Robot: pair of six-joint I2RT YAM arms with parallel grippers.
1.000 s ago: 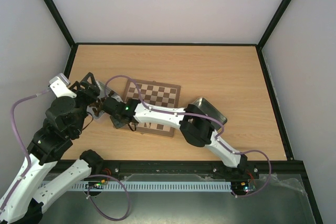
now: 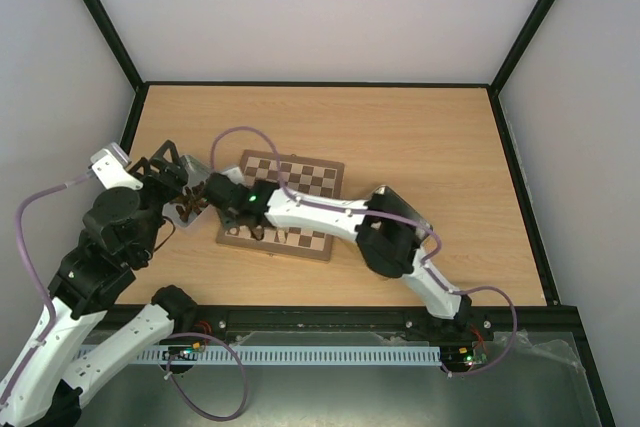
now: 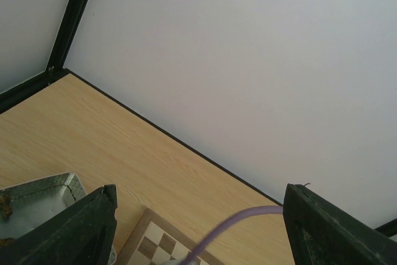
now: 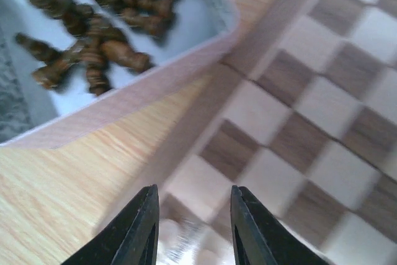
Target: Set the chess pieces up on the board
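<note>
The chessboard (image 2: 320, 177) lies mid-table, partly under my right arm; in the right wrist view its squares (image 4: 293, 138) are blurred. A tray (image 4: 133, 85) of dark wooden pieces (image 4: 124, 54) sits beside it on the left. My right gripper is over the board's near-left corner, fingers part open; light blurred shapes, apparently pieces (image 4: 170, 234), show below them, and whether any is held is unclear. My left gripper is raised over the table's left side, open, with nothing between its fingers.
A metal container (image 2: 410, 212) sits right of the board behind my right arm. The back and right of the table (image 2: 450, 137) are otherwise clear; walls surround it.
My right arm has moved right, from beside the tray toward over the board, and appears blurred. The left arm has barely moved.
</note>
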